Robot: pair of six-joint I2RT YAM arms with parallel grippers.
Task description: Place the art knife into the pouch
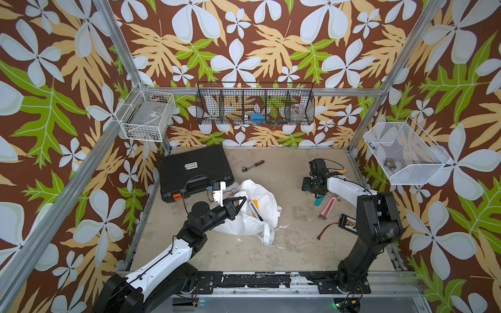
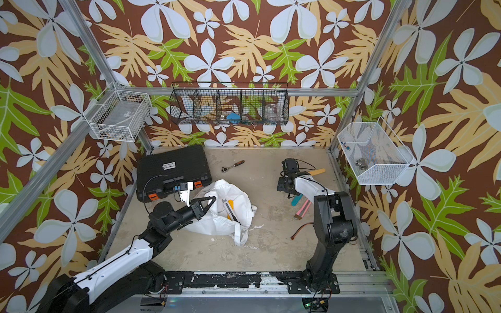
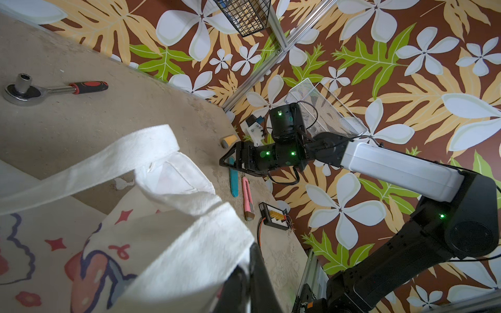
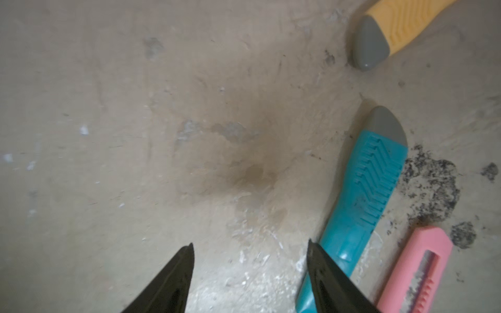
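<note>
The white cloth pouch (image 1: 268, 200) lies open at the table's middle, with an orange item (image 1: 255, 204) and a dark slim tool (image 1: 256, 212) inside its mouth. My left gripper (image 1: 242, 199) is shut on the pouch's edge; the left wrist view shows white cloth (image 3: 208, 260) running to its fingers. Over at the right, my right gripper hovers open above the table, nothing between its fingers. Close to its right finger lies a teal-handled knife (image 4: 365, 182). A pink knife (image 4: 417, 271) and a yellow-handled one (image 4: 404, 23) rest nearby. Which is the art knife, I cannot tell.
A black case (image 1: 195, 172) stands at back left. Behind the pouch lies a ratchet (image 1: 253, 166). A small black tray (image 1: 348, 223) with a cable sits right of the pink knife. Bare table separates the pouch from the knives. Wire baskets hang on the walls.
</note>
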